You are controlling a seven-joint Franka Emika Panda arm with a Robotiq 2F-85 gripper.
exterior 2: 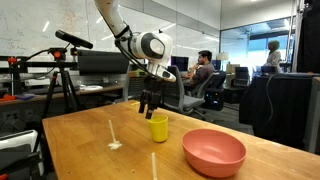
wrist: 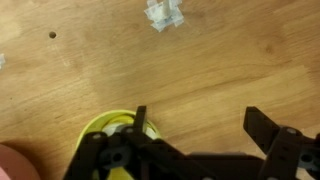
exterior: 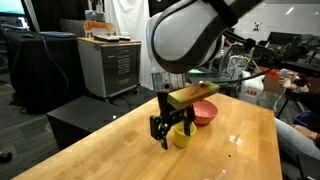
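Note:
A yellow cup [exterior 2: 159, 128] stands upright on the wooden table; something pale shows inside it from above in the wrist view. My gripper is open above the tabletop, with bare wood between its fingers. In the wrist view, the left finger [wrist: 136, 133] overlaps the right part of the cup's rim, and that side of the cup is hidden. From the first exterior view, the gripper [exterior: 160, 138] appears just left of the cup [exterior: 182, 140]. Whether a finger touches the cup, I cannot tell.
Close to the cup is a pink bowl [exterior 2: 213, 152]. A white stick-like piece [exterior 2: 154, 166] and another small white item [exterior 2: 113, 138] lie on the table. The table's left part [exterior: 95, 155] is clear in the first exterior view. A dark cabinet [exterior: 111, 68] stands behind.

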